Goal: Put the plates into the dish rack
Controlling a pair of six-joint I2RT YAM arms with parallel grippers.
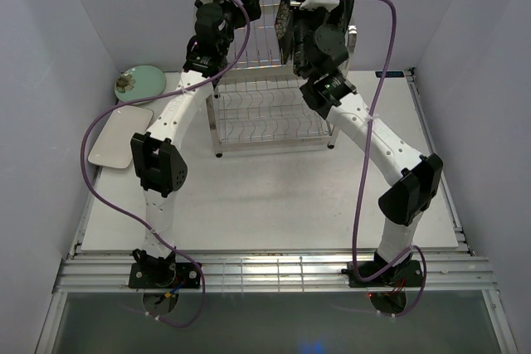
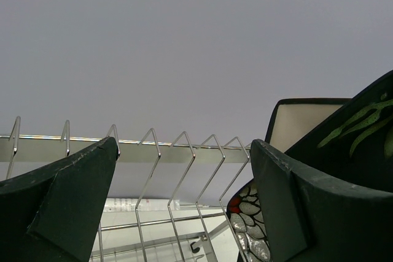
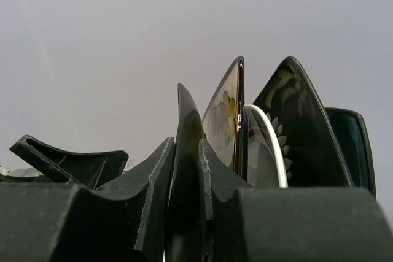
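Observation:
My left gripper (image 1: 246, 2) stands open above the left part of the dish rack (image 1: 274, 140); the left wrist view shows wire slots between its fingers. My right gripper is shut on a dark plate (image 3: 187, 115) held on edge at the rack's right end, beside several other upright plates: a patterned one (image 3: 224, 111), a white-rimmed one (image 3: 273, 145) and a dark one with leaves (image 3: 288, 118). A dark plate with green leaves (image 2: 362, 127) also shows at right in the left wrist view.
A green plate (image 1: 141, 82) and a pale rectangular plate (image 1: 116, 138) lie on the table at the left. The front of the table (image 1: 274, 205) is clear, and the rack's lower tier is empty.

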